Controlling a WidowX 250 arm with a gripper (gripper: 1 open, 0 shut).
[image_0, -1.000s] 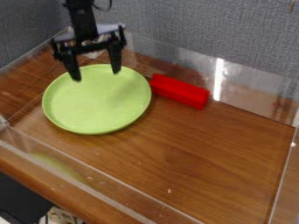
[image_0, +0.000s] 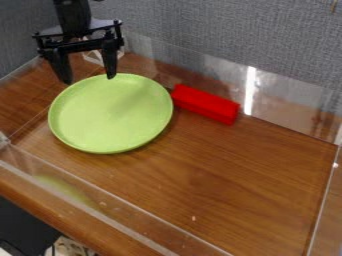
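A round light-green plate (image_0: 111, 113) lies on the wooden table at the left. A red block (image_0: 206, 103) lies to the right of the plate, up against its edge. My black gripper (image_0: 87, 72) is open above and behind the plate's back-left edge, at the upper left, with nothing visible between its fingers.
The wooden table (image_0: 247, 188) has clear room at the right and front. Transparent low walls edge it, and grey padded panels stand behind it at the back and left.
My gripper has moved leftward from above the back of the plate. The plate and red block have not visibly moved.
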